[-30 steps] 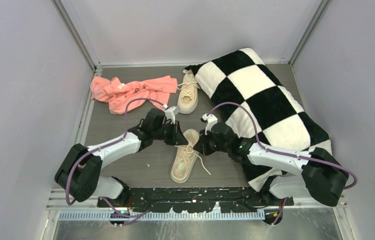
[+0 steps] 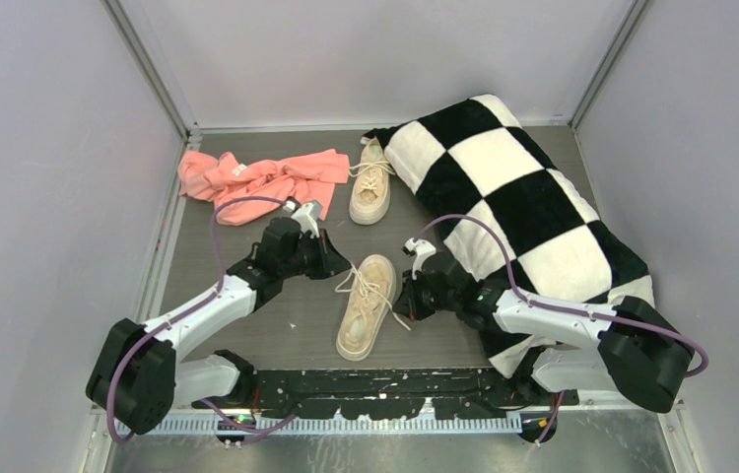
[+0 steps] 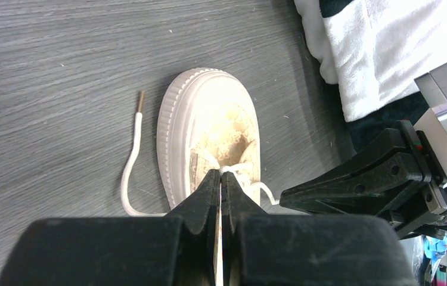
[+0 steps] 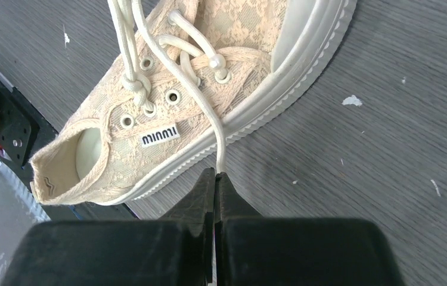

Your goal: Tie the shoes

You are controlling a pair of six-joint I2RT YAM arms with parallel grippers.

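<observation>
A cream lace-up shoe [image 2: 364, 325] lies between my grippers, its white laces [image 4: 182, 80] loose over the eyelets. My left gripper [image 2: 346, 268] is shut on a lace [image 3: 228, 169] above and left of the shoe. On the other side, my right gripper [image 2: 399, 311] is shut on a lace [image 4: 220, 152] at its fingertips, drawn across the shoe's side. A second cream shoe [image 2: 370, 202], with laces on top, lies farther back.
A pink cloth [image 2: 257, 177] lies at the back left. A large black-and-white checked cushion [image 2: 499, 158] fills the right side. Grey floor shows left of the near shoe.
Both grippers have moved apart, the left one leftward and the right one slightly down toward the front, and the laces now stretch out from the near shoe.
</observation>
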